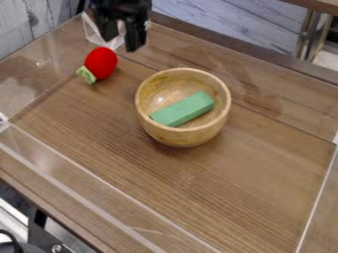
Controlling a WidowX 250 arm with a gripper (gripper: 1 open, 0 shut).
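Observation:
My black gripper (pixel 122 32) is at the top left, just above a red round object (pixel 101 63) with a pale green part at its lower left; it appears open, with nothing seen between its fingers. A wooden bowl (pixel 150 91) holds a green block (pixel 183 109) at the centre right of the table.
A brown wooden table (pixel 199 198) is clear in the foreground and at the right. A wooden shelf edge (pixel 291 8) is at the top right, and a dark object (pixel 11 240) sits at the bottom left corner.

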